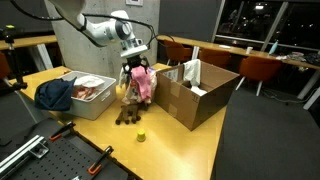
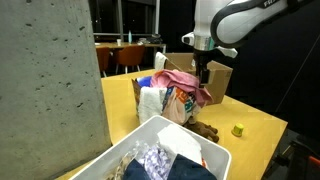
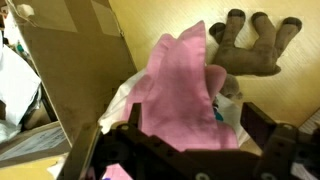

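Observation:
A pink cloth (image 3: 183,88) lies on top of a heap of fabric on the table, with white cloth (image 2: 152,104) beside it. My gripper is open directly over the pink cloth, its black fingers (image 3: 262,128) apart at the bottom of the wrist view. The exterior views show the gripper (image 1: 134,66) pointing down at the heap, close to its top. Whether the fingertips touch the fabric I cannot tell. Part of the heap is hidden beneath the gripper.
A brown plush toy (image 3: 252,50) lies in front of the heap. An open cardboard box (image 1: 196,105) with white cloth over its edge stands to the right, a white bin (image 1: 92,108) of fabrics to the left. A small yellow object (image 1: 141,134) sits on the clear front table.

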